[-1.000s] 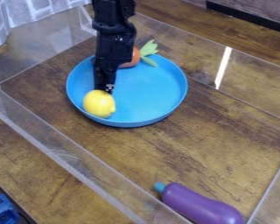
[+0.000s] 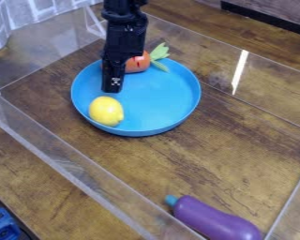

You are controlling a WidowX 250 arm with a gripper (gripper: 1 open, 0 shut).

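My black gripper [image 2: 113,77] reaches down from the top into the blue plate [image 2: 157,105], its fingertips a little above and behind a yellow lemon-like object [image 2: 106,112] at the plate's front left. Whether the fingers are open or shut is hard to see. An orange-red carrot-like object [image 2: 136,63] with green leaves sits at the back of the plate, partly behind the gripper.
A purple eggplant-like toy [image 2: 216,216] lies at the lower right of the wooden floor [image 2: 240,141]. A clear plastic wall runs along the left. A blue object [image 2: 0,225] is in the lower left corner. The right middle is clear.
My gripper has lifted slightly, up and away from the yellow object, which now shows more fully. The other objects have not visibly moved.
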